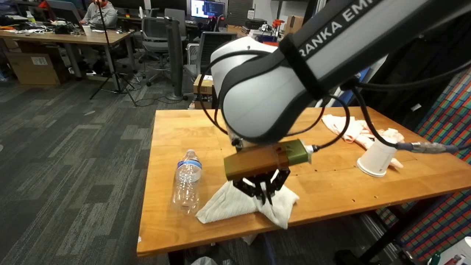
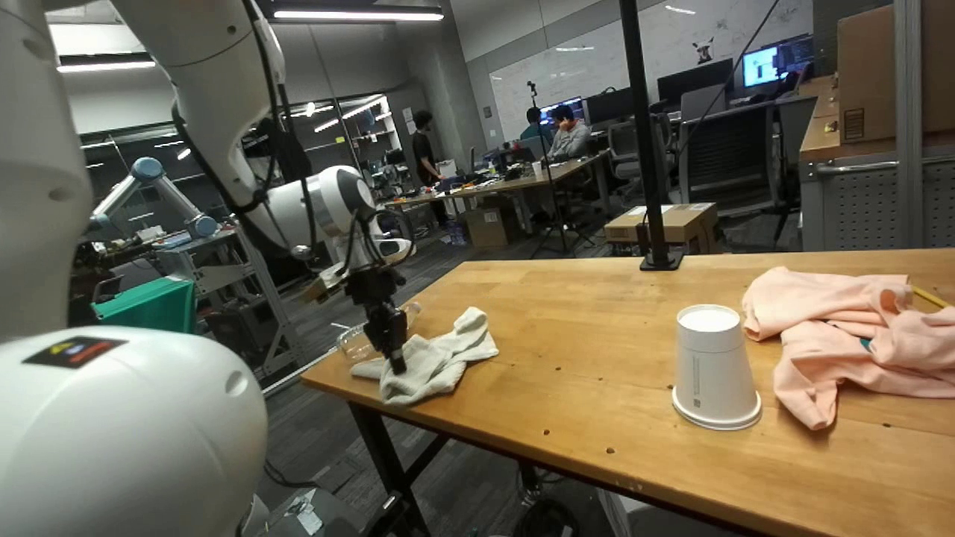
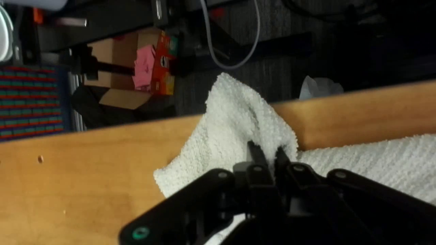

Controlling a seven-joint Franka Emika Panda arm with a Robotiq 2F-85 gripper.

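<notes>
A white ribbed cloth [image 1: 232, 204] lies crumpled near the front edge of the wooden table in exterior view 1. My gripper [image 1: 266, 201] is low over it, shut on a pinched fold. In the wrist view the cloth [image 3: 241, 118] bunches up between the black fingertips of the gripper, and one corner reaches out past the table edge. The rest of it trails to the right along the wood. Exterior view 2 has the gripper [image 2: 398, 365] pointing down into the cloth [image 2: 448, 353]. Part of the cloth is hidden behind the fingers.
A clear plastic bottle [image 1: 187, 183] lies just left of the cloth. Farther right are an upside-down white cup [image 2: 716, 371] and a pink garment [image 2: 837, 331]. The middle of the wooden table [image 2: 573, 358] is bare. Beyond the near edge is a drop to the floor.
</notes>
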